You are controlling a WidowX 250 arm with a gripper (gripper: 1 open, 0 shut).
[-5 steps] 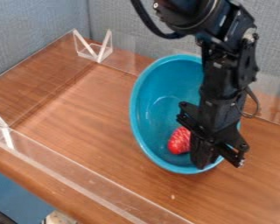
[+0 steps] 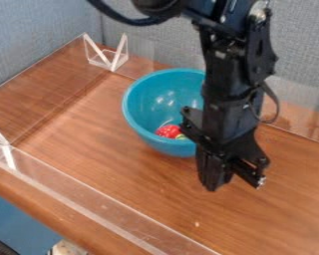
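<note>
A turquoise bowl (image 2: pixel 152 110) stands upright on the wooden table toward the back middle, its right side partly hidden behind my black arm. Inside it, near the front, lies a red strawberry-like toy (image 2: pixel 166 130), partly hidden by the arm. My gripper (image 2: pixel 223 174) points down in front of the bowl, to its right, low over the bare wood and shut, with nothing seen between its fingers.
Clear plastic walls (image 2: pixel 123 214) edge the table at the front left and along the back, with white brackets (image 2: pixel 107 56) at the corners. The bare wood to the left and front right is clear.
The bowl, earlier tilted toward the view and close under my gripper, now sits flatter and farther back and left, with the red toy in it. My gripper has moved slightly left.
</note>
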